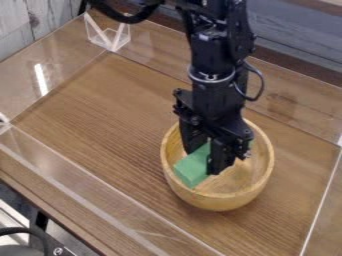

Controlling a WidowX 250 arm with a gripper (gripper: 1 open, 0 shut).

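My black gripper (pixel 210 142) reaches down from the top into a cream-yellow bowl (pixel 241 196) on the wooden table, shut on a green object (pixel 194 169) at the bowl's left inside. The fingertips are partly hidden by the gripper's dark body and the object.
A clear plastic holder (pixel 110 30) stands at the back left. The table (pixel 94 120) is otherwise bare across the left and along the right. A dark cable (pixel 30 235) lies at the bottom left corner.
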